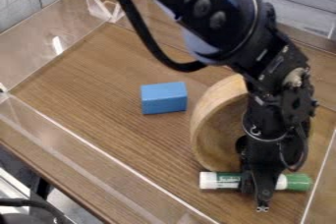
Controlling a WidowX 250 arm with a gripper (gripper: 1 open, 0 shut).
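Note:
My gripper (pixel 260 186) is low at the bottom right, shut on a white-and-green marker (pixel 221 181) that lies crosswise on the wooden surface. A wooden bowl (pixel 210 128) sits just behind the gripper, its right part largely hidden by the arm. A blue block (pixel 164 97) rests to the left of the bowl, apart from it.
Clear walls border the wooden surface (pixel 92 110) on the left, front and right. The middle and left of the surface are free apart from the blue block.

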